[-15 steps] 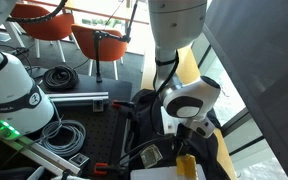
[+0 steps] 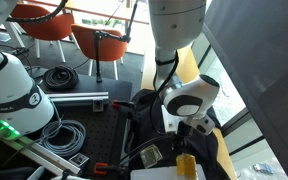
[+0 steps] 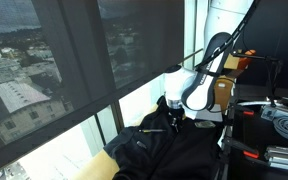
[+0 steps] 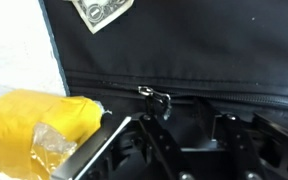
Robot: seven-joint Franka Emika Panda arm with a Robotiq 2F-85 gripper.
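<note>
A black fabric bag (image 4: pixel 214 45) fills most of the wrist view, with a dark zipper (image 4: pixel 234 98) running across it. The metal zipper pull (image 4: pixel 156 96) lies near the middle of that view, close to the left finger's tip. My gripper reaches in from below, its dark fingers apart and low over the zipper. Nothing clearly shows held between them. In the second exterior view the bag (image 3: pixel 149 150) lies crumpled under the white wrist (image 3: pixel 187 90), and the fingertips are hard to make out.
A yellow package (image 4: pixel 29 125) lies left of the gripper on a white surface, and a banknote (image 4: pixel 102 10) rests on the bag. Coiled cable (image 2: pixel 62 137) lies on the dark tabletop left of the arm. A large window (image 3: pixel 34 90) stands beyond the bag.
The wrist and gripper have shifted only slightly in the first exterior view. The bag and the surroundings look the same.
</note>
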